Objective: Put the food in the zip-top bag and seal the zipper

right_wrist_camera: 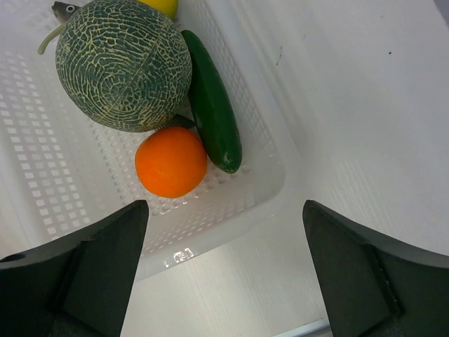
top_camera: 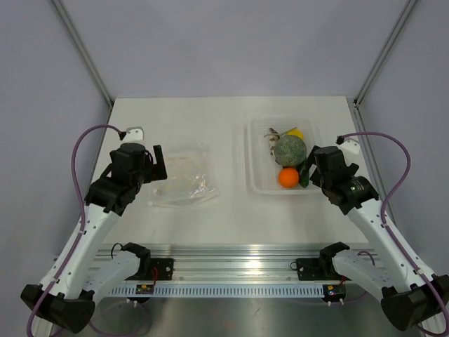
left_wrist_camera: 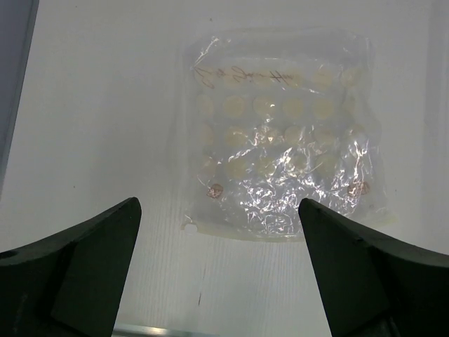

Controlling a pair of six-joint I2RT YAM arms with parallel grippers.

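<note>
A clear zip top bag lies flat and empty-looking on the table, seen also left of centre in the top view. The food sits together in a white basket: a netted green melon, an orange, a dark green cucumber, a yellow item and a small fish-like item. Above the bag's left side hangs my left gripper, open and empty. My right gripper is open over the basket's right edge, close to the cucumber, with nothing between its fingers.
The white basket stands right of centre, its raised rim around the food. Bare table separates it from the bag. A metal rail runs along the front edge.
</note>
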